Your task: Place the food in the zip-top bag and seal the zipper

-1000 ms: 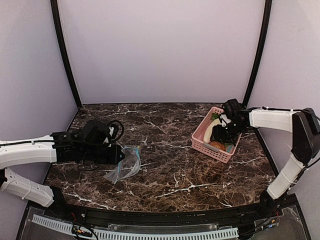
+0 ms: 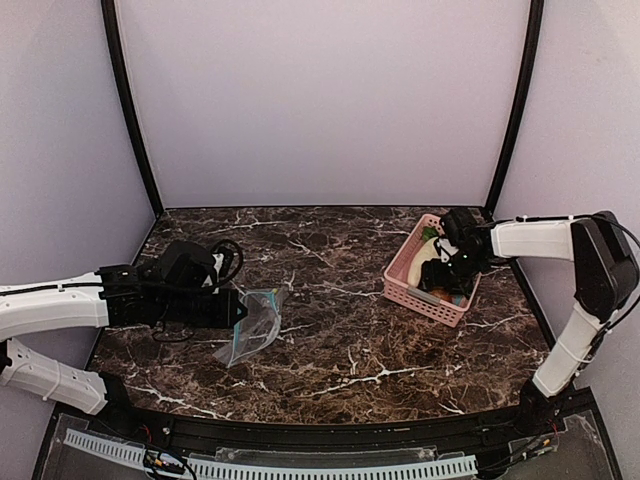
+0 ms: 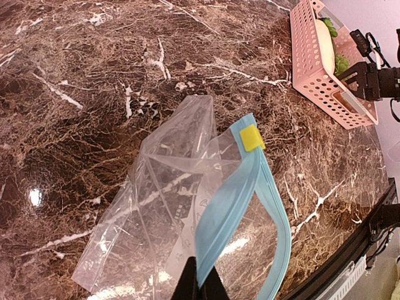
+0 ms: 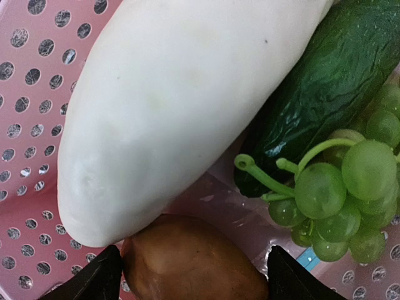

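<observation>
The clear zip top bag (image 3: 169, 206), with its light blue zipper strip and yellow tab, lies slanted at the left of the table. My left gripper is shut on the blue-edged rim of the bag (image 2: 258, 330); the mouth gapes beside it. Over in the pink basket (image 2: 395, 285), my right gripper (image 2: 438, 277) is lowered among the food. In the right wrist view its fingers (image 4: 103, 278) stand part open, one on each side of a brown rounded food (image 4: 194, 265). Whether both press on it cannot be told.
A long white vegetable (image 4: 162, 106), a dark green cucumber (image 4: 325, 87) and green grapes (image 4: 350, 194) lie close around the brown food. The perforated basket wall (image 4: 31, 125) rises beside them. Between bag and basket, the marble table (image 2: 340, 300) is clear.
My right gripper has gone lower into the basket, over the brown food, and slightly left since about a second ago. The left arm is nearly still; the bag has shifted slightly.
</observation>
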